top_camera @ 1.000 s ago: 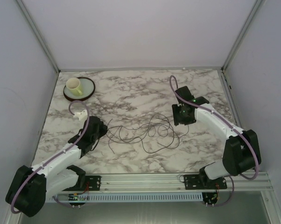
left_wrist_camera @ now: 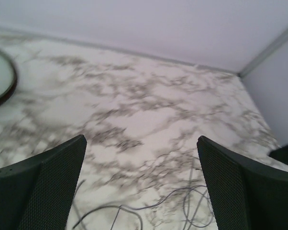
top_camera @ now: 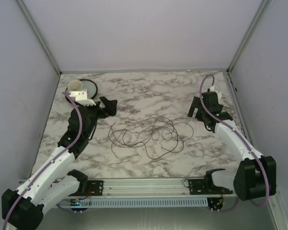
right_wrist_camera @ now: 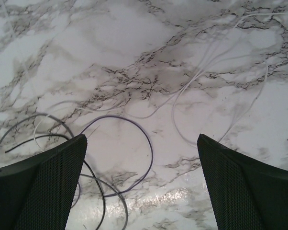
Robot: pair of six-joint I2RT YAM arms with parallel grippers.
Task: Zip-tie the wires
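Observation:
A loose tangle of thin dark wires [top_camera: 169, 123] spreads over the middle of the table in the top view. My left gripper [top_camera: 111, 108] is raised up and left of the tangle. It stands open, with bare fingers [left_wrist_camera: 50, 184] above some wires [left_wrist_camera: 103, 207] at the lower edge of the left wrist view. To the right of the tangle, my right gripper [top_camera: 192, 111] is open and empty. Its wrist view shows dark and purple wire loops [right_wrist_camera: 150, 141] at lower left, with pale thin strands [right_wrist_camera: 199, 74] further right. I cannot make out a zip tie.
At the back left lies a dark-rimmed plate [top_camera: 91, 86] with a cream cup [top_camera: 74, 85], partly covered by the left arm. Walls close in the back and sides. The back middle of the marbled table [top_camera: 153, 91] is clear.
My left gripper has risen away from the left wire ends and toward the back. The right one has moved off the tangle to the right. The wires look unchanged.

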